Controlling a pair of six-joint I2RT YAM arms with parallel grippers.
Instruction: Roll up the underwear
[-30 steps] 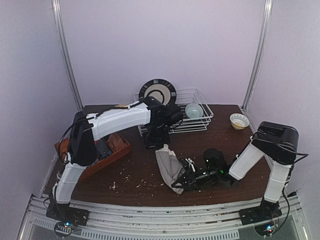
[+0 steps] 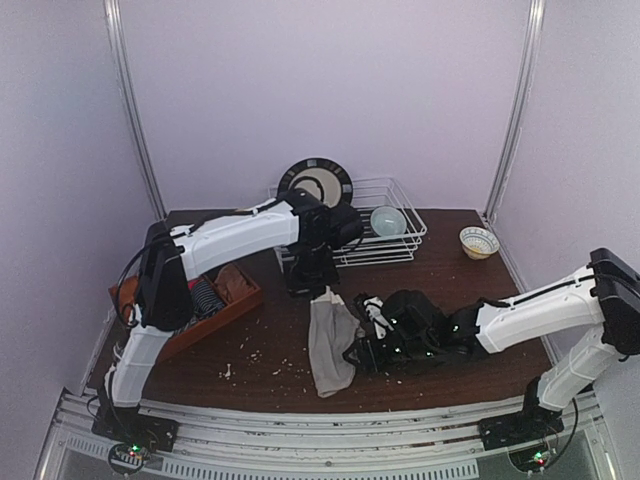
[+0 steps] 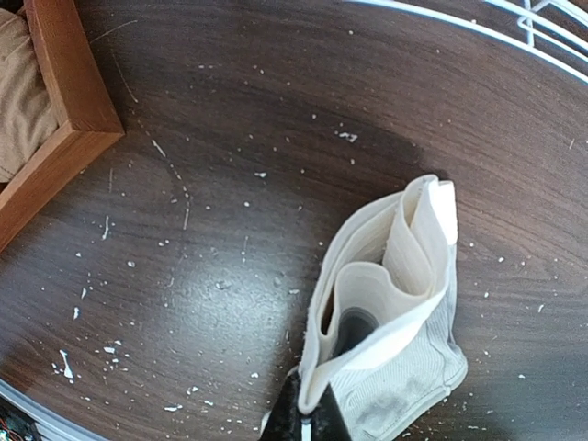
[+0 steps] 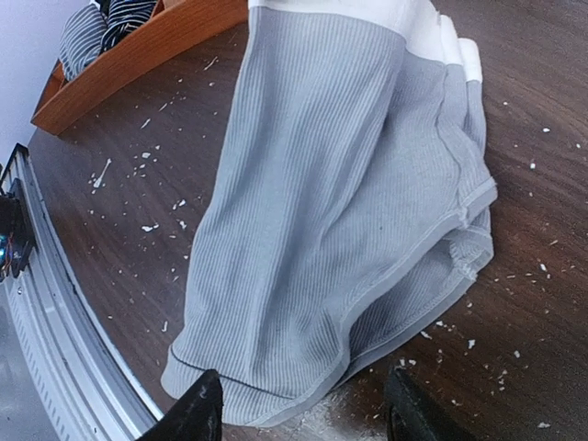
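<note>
The grey underwear [image 2: 330,345] with a white waistband [image 3: 381,276] hangs from my left gripper, which is shut on the edge of that band. In the left wrist view the band stands partly open, with folds inside. Ribbed grey cloth [image 4: 294,184] fills the middle of the right wrist view, its lower hem near the table's front. My right gripper is open, its two fingers well apart. The hem's lower edge lies near the left fingertip. In the top view, the right gripper [image 2: 358,350] is beside the underwear's right side.
On the left stands a wooden box [image 2: 215,320] with rolled cloths in it. A white dish rack [image 2: 405,245] with a plate and a bowl is behind the arms. Another bowl [image 2: 479,242] sits at the back right. Pale specks dot the dark table.
The right arm has shifted and stretched out, and its gripper has moved slightly up in the top view. The underwear's lower end has swung left and hangs straighter. My left arm has barely moved.
</note>
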